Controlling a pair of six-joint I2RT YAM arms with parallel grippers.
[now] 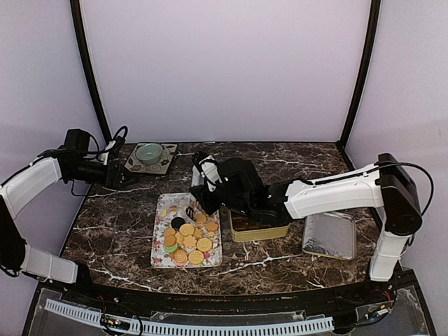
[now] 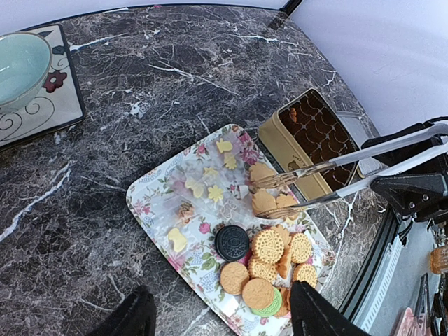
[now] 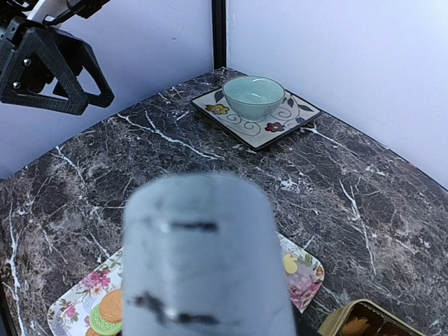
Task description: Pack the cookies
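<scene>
A floral tray (image 1: 159,238) carries several cookies, among them tan rounds, a black cookie (image 2: 232,242) and a green one (image 2: 267,309). My right gripper (image 1: 207,187) is shut on pale grey tongs, whose handle (image 3: 203,245) fills the middle of the right wrist view. In the left wrist view, the tong tips are spread low over the tray, with a tan cookie (image 2: 263,201) between them; whether they touch it I cannot tell. The cookie tin (image 1: 260,236), with brown compartments, stands right of the tray. My left gripper hangs open and empty, far left of the tray.
A green bowl (image 3: 253,96) rests on a patterned square plate (image 3: 210,115) at the back left. The metal lid (image 1: 329,236) lies right of the tin. Bare marble separates the tray from the left arm.
</scene>
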